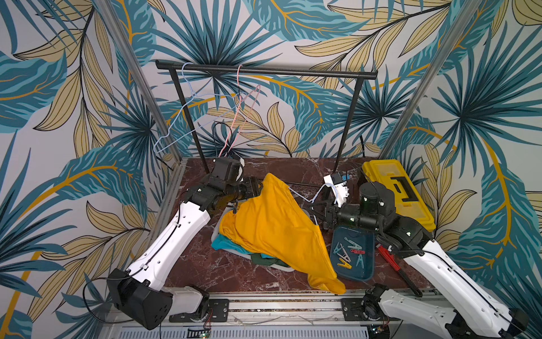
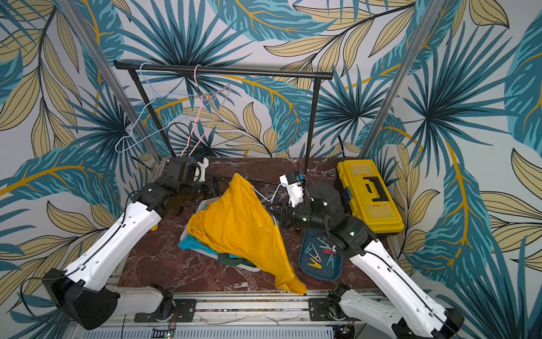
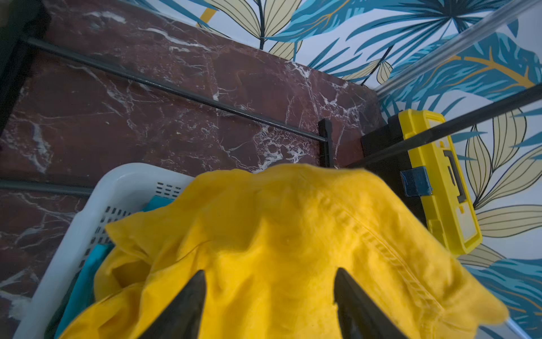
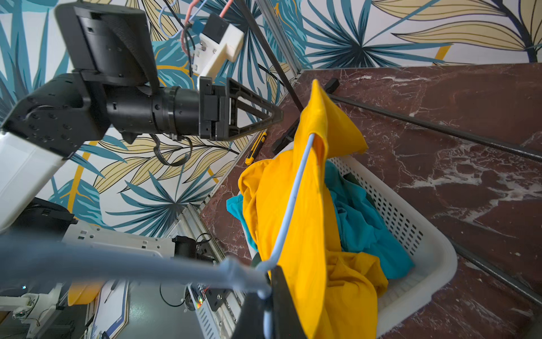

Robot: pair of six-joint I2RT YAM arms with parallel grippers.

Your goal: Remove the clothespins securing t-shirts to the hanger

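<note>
A yellow T-shirt [image 1: 276,226] lies draped over the white basket [image 4: 420,254], which also holds teal cloth [image 4: 367,220]. The shirt's raised end hangs on a pale blue hanger [image 4: 290,206]. My right gripper is shut on that hanger, right of the shirt. My left gripper stands open at the shirt's left upper side, its blurred fingers apart over the yellow fabric. No clothespin is visible on the shirt; several lie in the blue tray [image 1: 350,268] at the right.
A black rack [image 1: 265,70] with empty hangers stands behind. A yellow toolbox [image 1: 415,206] and red-handled tool [image 1: 389,257] are at the right. A yellow cutter [image 4: 255,149] lies at the left table edge.
</note>
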